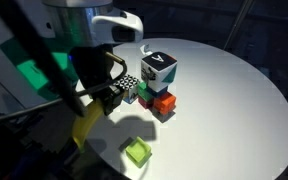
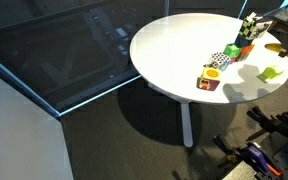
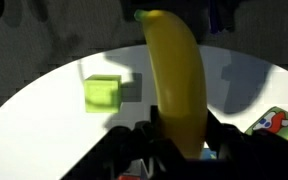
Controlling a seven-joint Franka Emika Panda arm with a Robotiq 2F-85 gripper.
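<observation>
A yellow banana [image 3: 174, 70] is gripped in my gripper, which is shut on it; its green-tipped end points away from the fingers. In exterior view 1 the banana [image 1: 85, 122] hangs below the gripper [image 1: 104, 100] over the table's near left edge. From the other side, only part of the banana [image 2: 280, 51] shows at the right border. The fingertips are largely hidden behind the fruit in the wrist view.
A lime-green block [image 1: 138, 151] lies alone on the white round table [image 1: 224, 110]. Beyond it are an orange-red block [image 1: 164, 103], a large white-and-dark cube [image 1: 159, 70] and a checkered block [image 1: 130, 82]. A yellow-patterned cube [image 2: 210, 75] stands apart. The table's right side is clear.
</observation>
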